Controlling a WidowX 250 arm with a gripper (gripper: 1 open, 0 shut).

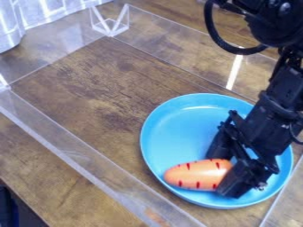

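Observation:
An orange toy carrot (pixel 192 175) with dark red markings lies in a light blue plate (pixel 175 124) at the lower right. My black gripper (pixel 235 177) reaches down from the right over the plate and is shut on the carrot's right end, which it partly hides.
Clear plastic walls (pixel 89 179) border the wooden surface (pixel 89 97), whose left and middle are free. A clear bracket (pixel 109 24) stands at the back, and a white cloth (pixel 17 19) is at the top left corner.

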